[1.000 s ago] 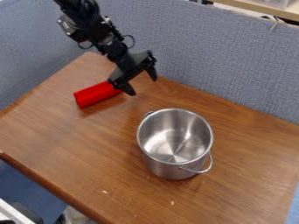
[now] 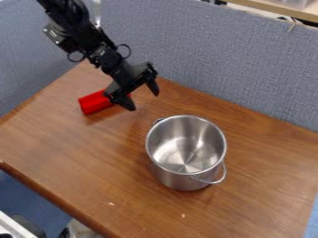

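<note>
A red cylindrical object point(image 2: 95, 101) lies on the left part of the wooden table, partly hidden by the gripper. My black gripper point(image 2: 133, 93) is over its right end, angled down, its two fingers apart and pointing toward the right and front. Whether anything is between the fingers is hard to see, but the red object appears behind them. A steel pot point(image 2: 185, 151) with side handles stands upright to the right, in front of the gripper.
Padded grey-blue panels point(image 2: 224, 56) border the table at the back and left. The wooden table point(image 2: 87, 167) is clear at the front left and on the far right.
Over the last second my gripper moved toward the front and left over the red object, covering more of it. The pot has not moved.
</note>
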